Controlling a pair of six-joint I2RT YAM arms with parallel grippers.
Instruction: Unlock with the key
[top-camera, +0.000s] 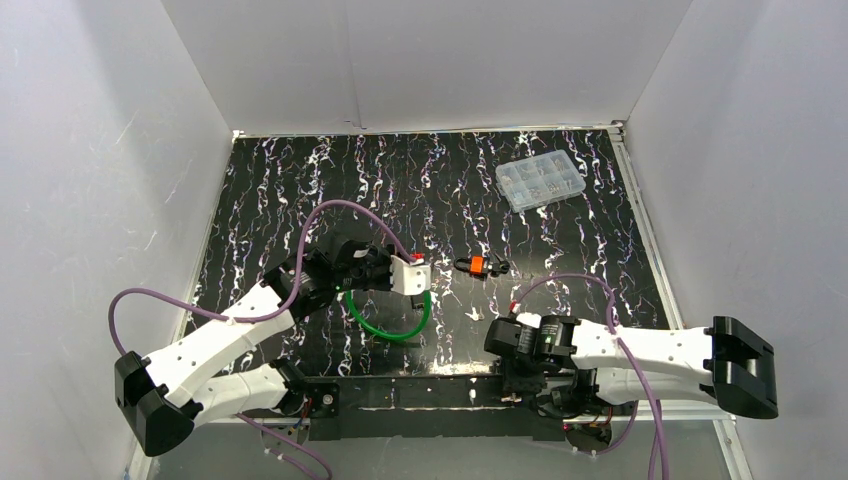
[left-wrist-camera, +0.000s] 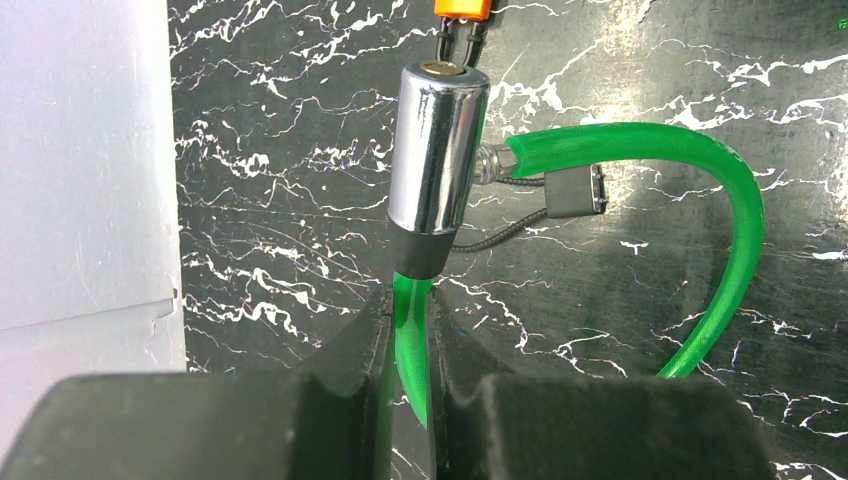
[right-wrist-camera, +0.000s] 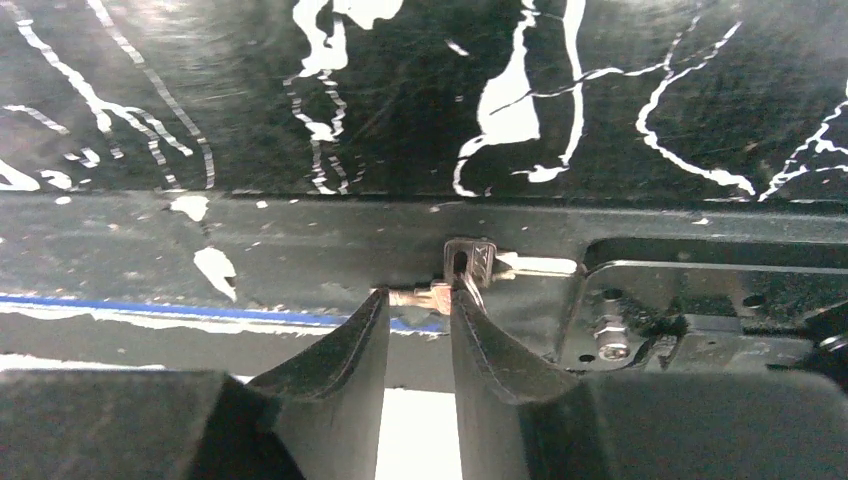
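A bike lock with a chrome cylinder (left-wrist-camera: 440, 150) and a green cable loop (left-wrist-camera: 735, 200) fills the middle of the left wrist view. My left gripper is shut on the green cable just below the cylinder's black collar. From above, the loop (top-camera: 390, 335) shows under the left arm. A small set of keys (right-wrist-camera: 470, 262) lies on the dark front rail in the right wrist view. My right gripper is open by a narrow gap, its tips at the keys, with part of the set showing between them. Whether they touch is unclear.
A black cable bundle with an orange band (top-camera: 477, 265) lies mid-table. A clear compartment box (top-camera: 540, 181) stands at the back right. Black bracket hardware (right-wrist-camera: 700, 340) sits right of the keys. The back left of the table is clear.
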